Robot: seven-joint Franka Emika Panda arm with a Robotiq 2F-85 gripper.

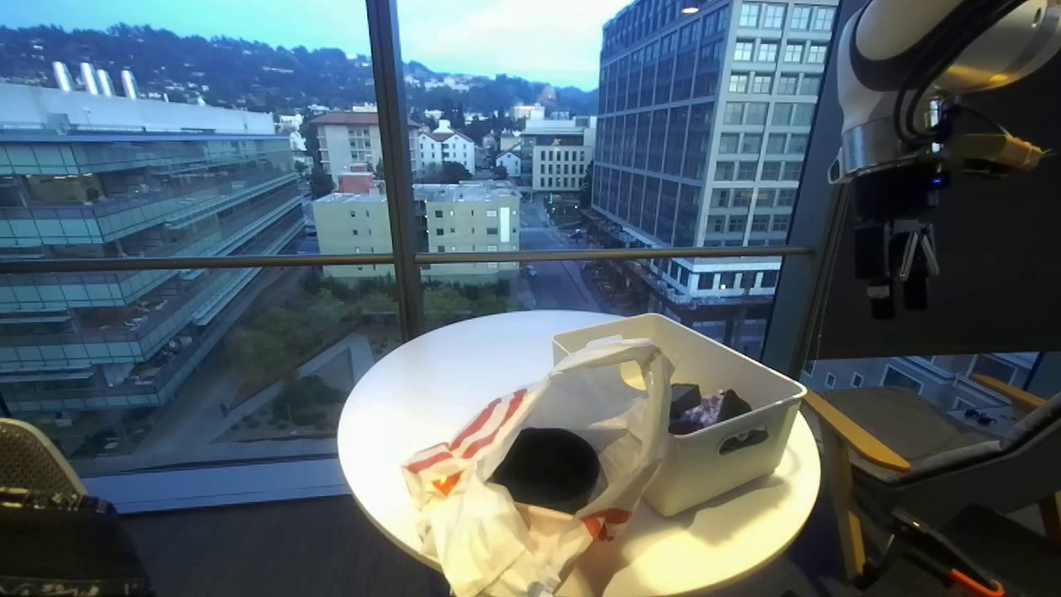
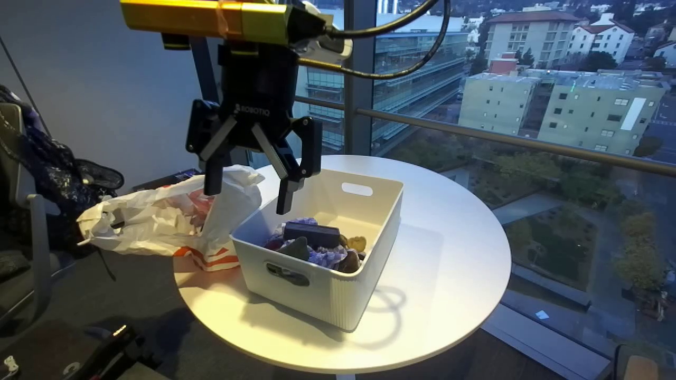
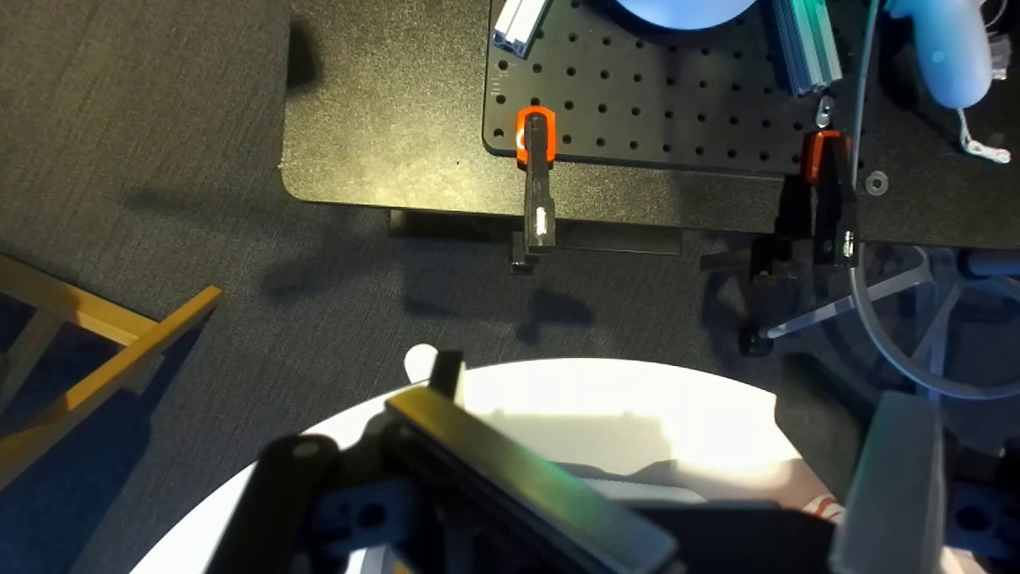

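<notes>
My gripper [image 2: 247,200] hangs open above the table, its fingers apart with nothing between them in exterior view 2. High at the right in exterior view 1, the same gripper [image 1: 897,300] stands well clear of everything. A white bin [image 2: 304,304] rests on the round table, holding a dark block [image 2: 310,235], purple crumpled material [image 2: 327,256] and brown pieces [image 2: 357,244]. Beside it lies a white plastic bag [image 1: 487,532] with red stripes, its mouth showing a dark inside. In the wrist view one grey finger [image 3: 889,478] shows at lower right.
The white round table [image 1: 418,398] has free room toward the window. A wooden-armed chair [image 1: 857,429] stands at its right. A dark workbench [image 3: 382,115] with clamps and a perforated plate appears in the wrist view.
</notes>
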